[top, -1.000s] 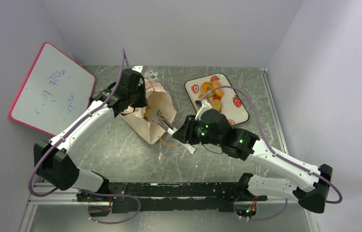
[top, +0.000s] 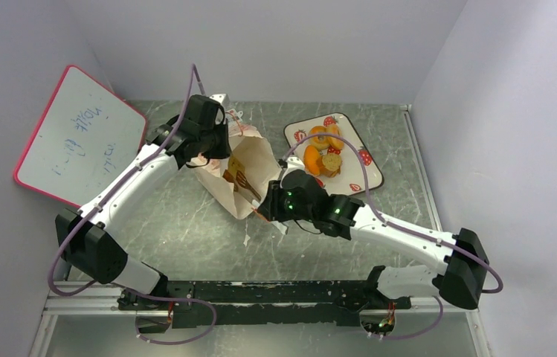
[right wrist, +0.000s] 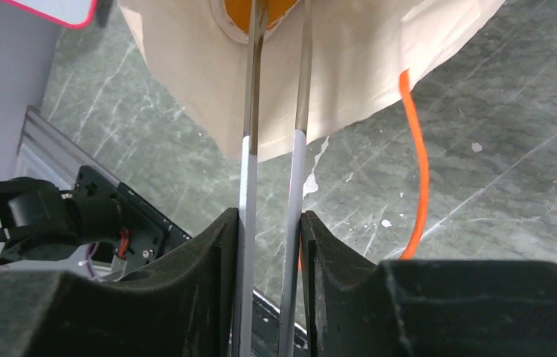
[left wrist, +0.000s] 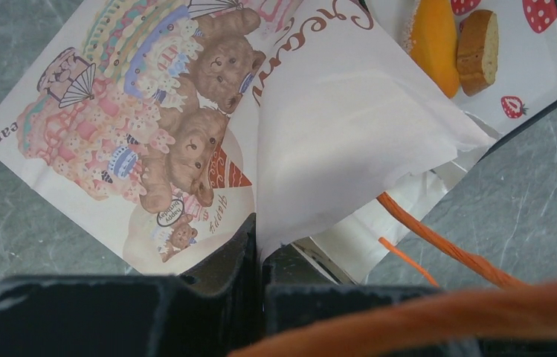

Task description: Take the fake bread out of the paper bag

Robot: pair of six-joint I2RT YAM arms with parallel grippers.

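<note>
The white paper bag (top: pixel 254 172) with bear print (left wrist: pixel 186 149) stands open in the middle. My left gripper is shut on its top edge, holding it up. Yellow fake bread (right wrist: pixel 242 13) shows inside the bag. My right gripper carries two long flat tool fingers, slightly apart, reaching into the bag at the bread; whether they grip it I cannot tell.
A strawberry-print tray (top: pixel 370 175) with several breads stands right of the bag. A whiteboard (top: pixel 78 134) leans at the left. The front of the table is mostly clear.
My right gripper has moved left and further into the bag. The left gripper and the bag's top have risen slightly.
</note>
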